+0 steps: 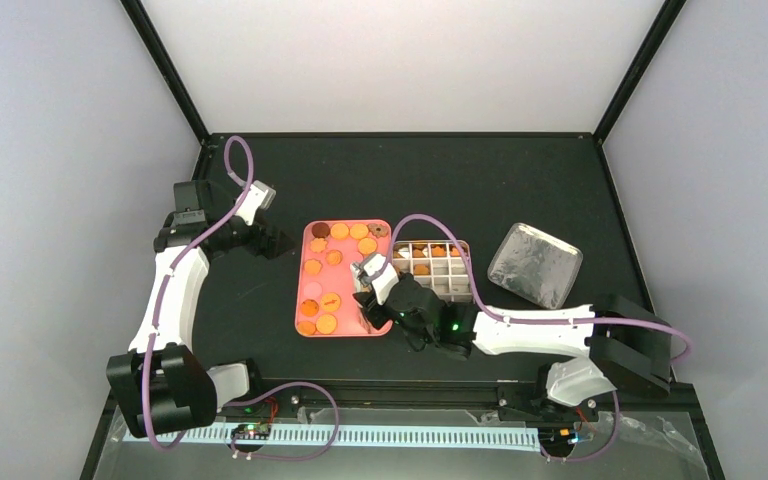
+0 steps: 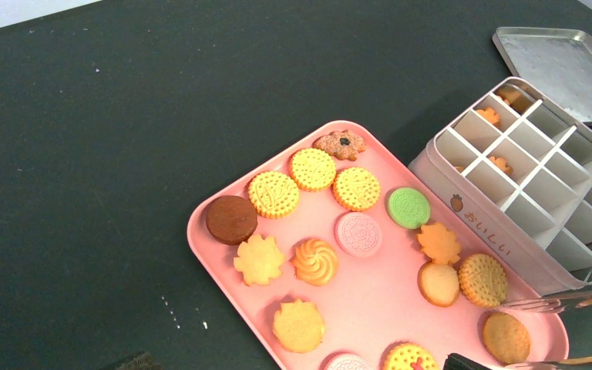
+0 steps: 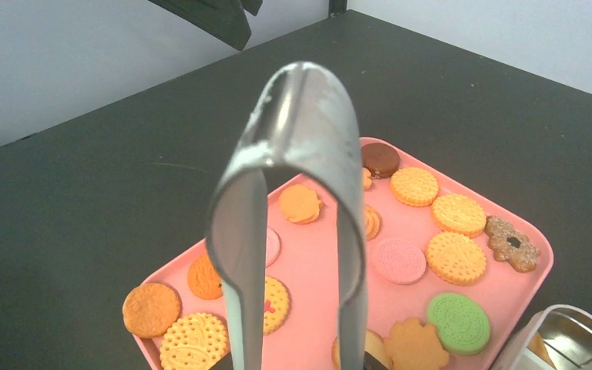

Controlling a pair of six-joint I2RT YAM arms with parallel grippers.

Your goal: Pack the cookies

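The pink tray [image 1: 352, 288] holds several cookies of different kinds, among them a brown one [image 2: 231, 220], a green one [image 2: 408, 207] and a round golden one [image 2: 506, 337]. Right of it stands the white divided box [image 2: 501, 239], with orange cookies in some compartments. My right gripper [image 1: 373, 316] is over the tray's front right part. Metal tongs [image 3: 297, 116] sit between its dark fingers, their forked tips [image 2: 539, 304] apart around the round golden cookie; contact is unclear. My left gripper [image 1: 282, 243] stands open and empty left of the tray.
A flat metal lid or tray [image 1: 535, 265] lies to the right of the box. The black table [image 1: 400, 180] is clear behind the tray and box.
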